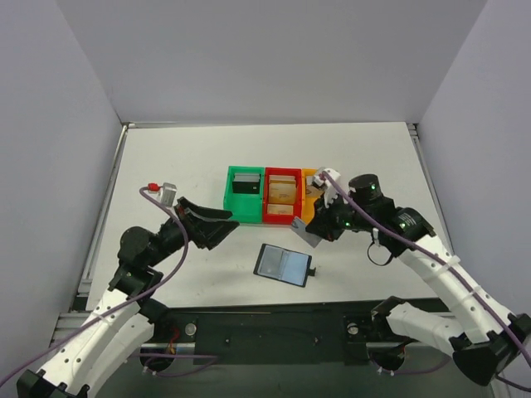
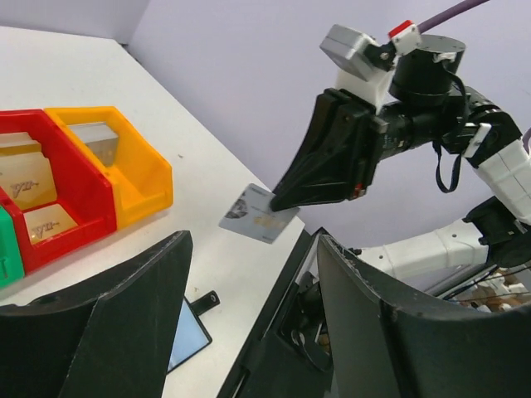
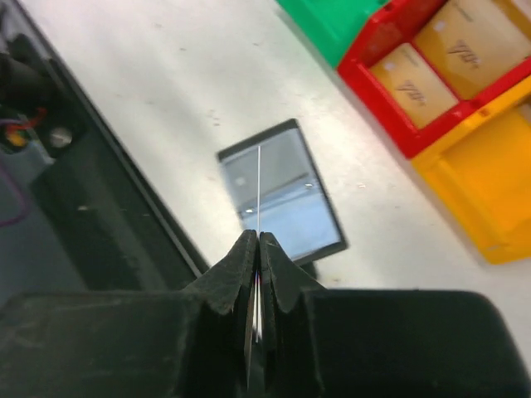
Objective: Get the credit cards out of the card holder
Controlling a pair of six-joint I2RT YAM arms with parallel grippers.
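Note:
The card holder (image 1: 283, 264) lies unfolded on the white table, its two clear sleeves facing up. A thin grey-white card (image 2: 259, 214) is pinched at one edge by my right gripper (image 1: 319, 227), which is shut on it and holds it in the air. In the right wrist view the card (image 3: 258, 186) appears edge-on, a thin line standing out from the fingertips over the holder. My left gripper (image 1: 229, 225) is open, with nothing between its spread fingers, left of the holder and below the green bin.
Behind the holder stand three joined bins: green (image 1: 227, 196), red (image 1: 299, 217) and orange (image 1: 308, 220). Cards lie in each; the front part of the orange bin is empty. The table's front edge is just below the holder. Bare table lies to the left.

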